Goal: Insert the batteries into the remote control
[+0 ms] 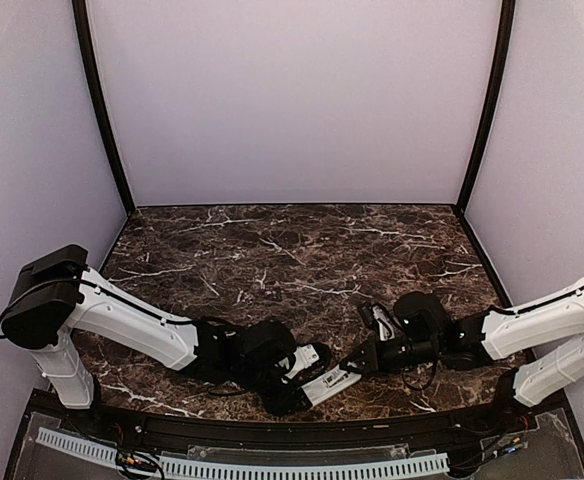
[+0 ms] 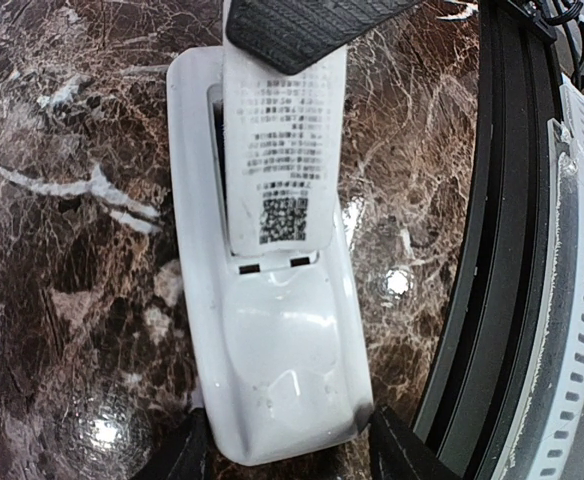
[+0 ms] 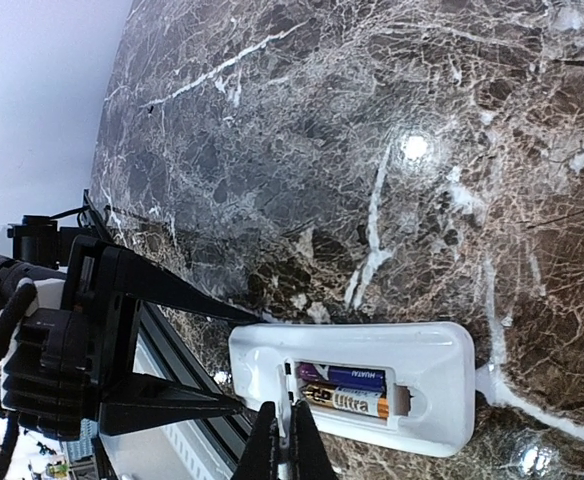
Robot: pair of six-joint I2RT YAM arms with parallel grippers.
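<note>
The white remote control (image 3: 442, 390) lies back-up on the table near the front edge, its battery compartment exposed. Inside sit two batteries side by side, a purple-blue one (image 3: 357, 377) and an orange-and-white one (image 3: 357, 401). My left gripper grips the remote's end, a finger against each long side. The white battery cover (image 2: 282, 170), printed with text and a code, stands tilted up, its lower end near the slots at the compartment's edge. Over in the right wrist view, my right gripper is shut with the cover's thin edge between its fingertips.
A dark rail (image 1: 272, 432) runs along the front of the marbled table, close to the remote. Behind both arms the tabletop (image 1: 292, 260) is clear. White walls close off the back and sides.
</note>
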